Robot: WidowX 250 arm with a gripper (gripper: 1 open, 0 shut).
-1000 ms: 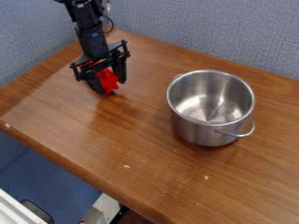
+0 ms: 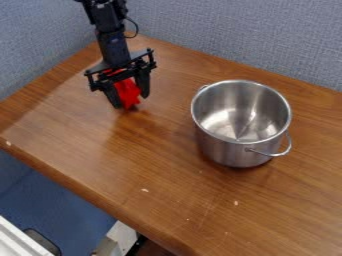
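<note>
My black gripper [image 2: 123,86] is low over the back left of the wooden table, with a small red object [image 2: 127,92] between its fingers. The fingers partly hide the object, and whether they are closed on it is unclear. A large steel pot [image 2: 241,125] with side handles stands upright to the right, apart from the gripper.
The wooden table [image 2: 160,190] is clear at the front and middle. Its left edge drops to a blue floor area with a white item at the lower left corner. Grey padded walls rise behind.
The gripper has shifted very slightly right around the red object. The pot has not moved.
</note>
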